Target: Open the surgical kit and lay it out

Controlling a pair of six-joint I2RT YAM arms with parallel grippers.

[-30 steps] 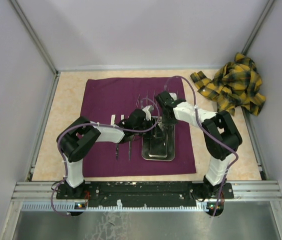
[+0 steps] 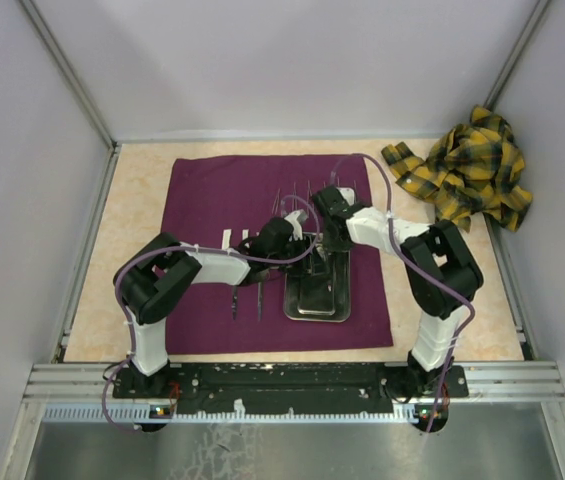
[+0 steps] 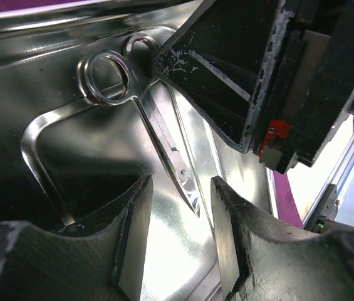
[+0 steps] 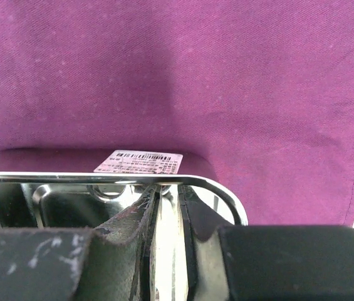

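A steel tray (image 2: pixel 317 314) lies on the purple cloth (image 2: pixel 202 180), both grippers over it. In the left wrist view, scissors (image 3: pixel 164 144) rest inside the tray, their ring handles toward the far wall. My left gripper has its fingertips apart just short of the scissor blades, nothing visibly held between them. My right gripper is at the tray's rim, fingertips close together with a narrow bright strip showing between or beneath them; whether anything is held is unclear. A barcode label (image 4: pixel 139 162) shows just beyond the rim.
Several slim instruments (image 2: pixel 259 305) lie laid out on the cloth left of the tray and behind it. A yellow-black plaid cloth (image 2: pixel 472 165) is bunched at the back right. The cloth's back left is clear.
Both arms are almost unmoved in the top view; at most the right arm has shifted very slightly.
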